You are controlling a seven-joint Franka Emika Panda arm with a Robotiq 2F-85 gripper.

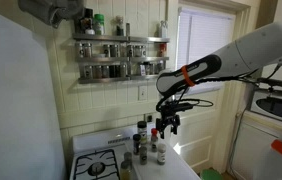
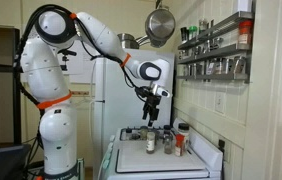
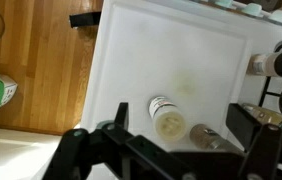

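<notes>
My gripper stands open, its two dark fingers wide apart with nothing held. Between and below them in the wrist view is a jar with a pale round lid (image 3: 168, 123), standing on the white counter (image 3: 171, 60). A second jar with a grey-brown lid (image 3: 209, 138) is just beside it, close to the right finger. In exterior view 2 the gripper (image 2: 151, 118) hangs above a pale-labelled jar (image 2: 151, 143), with a gap between. Exterior view 1 shows the gripper (image 1: 170, 130) over the counter, above a jar (image 1: 161, 153).
Several other jars and bottles (image 3: 279, 65) crowd the counter's right side in the wrist view. A stove (image 1: 96, 165) adjoins the counter. Wall shelves (image 1: 119, 60) hold rows of jars. The counter's far left part in the wrist view is clear.
</notes>
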